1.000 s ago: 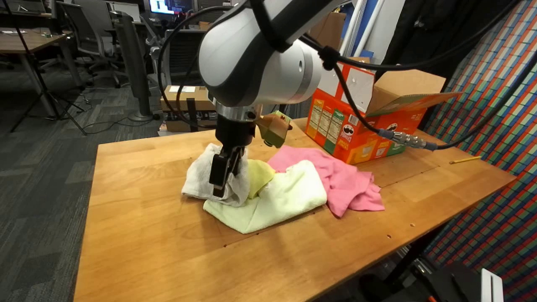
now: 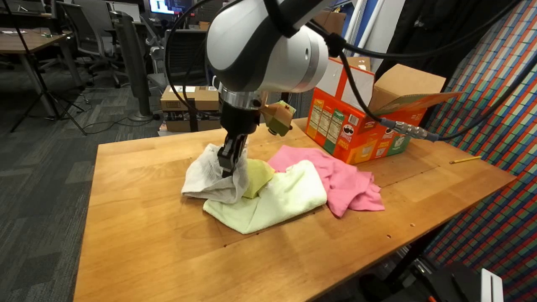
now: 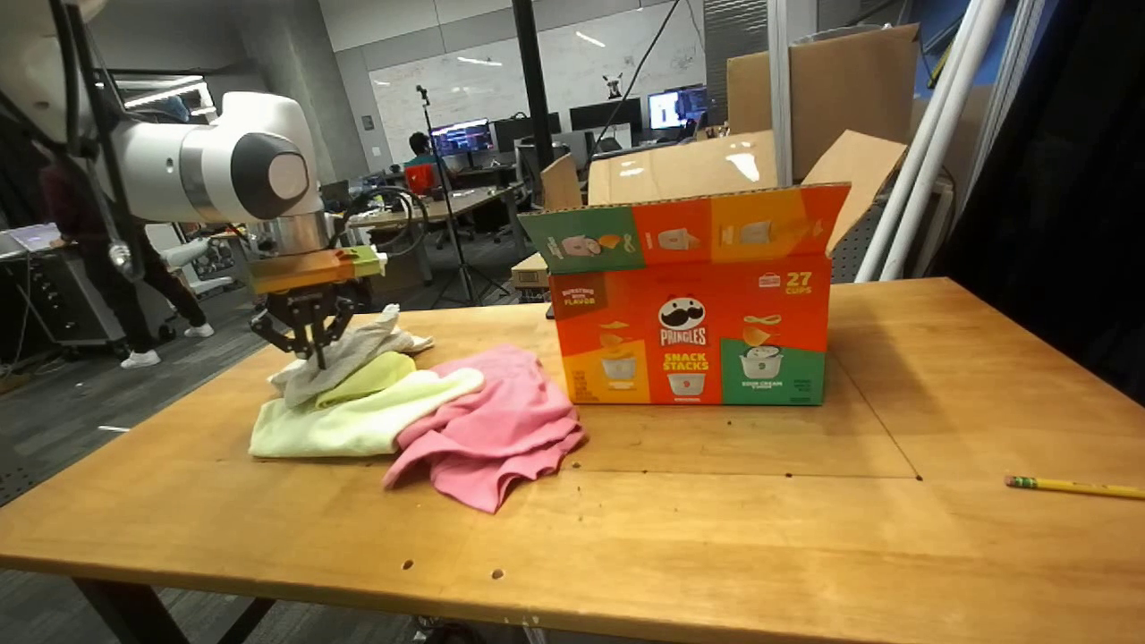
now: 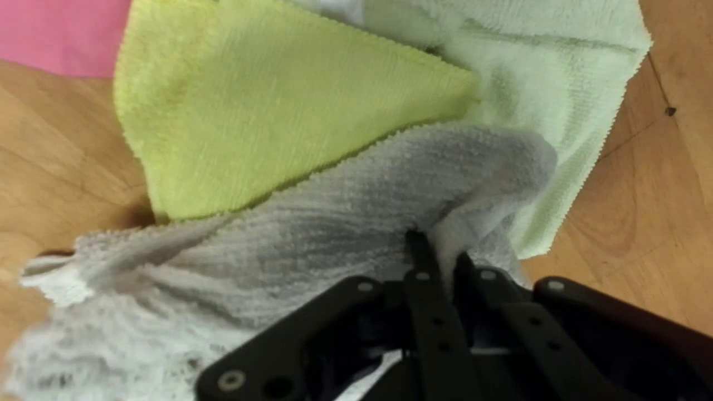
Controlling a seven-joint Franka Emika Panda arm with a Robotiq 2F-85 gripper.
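A crumpled grey-white towel [image 2: 201, 177] lies at the left end of a row of cloths on the wooden table. My gripper points down into it, its fingers [image 4: 421, 257] closed with a fold of the towel pinched between them. Much of the towel still rests on the table. Beside it, partly covered, is a yellow cloth [image 4: 281, 100]. A pale green towel [image 2: 289, 199] is spread under and next to the yellow one, and a pink cloth [image 3: 499, 424] lies rumpled beyond, touching the green towel.
An open orange Pringles box [image 3: 692, 322] with raised flaps stands past the pink cloth. A yellow pencil [image 3: 1073, 487] lies near the table's far end. Bare tabletop [image 2: 161, 251] stretches along the front, and black cables hang from the arm.
Over the last second my gripper has risen a little and shifted slightly right in exterior view 1. The grey-white towel's top has changed shape around the fingers; the other cloths look unmoved.
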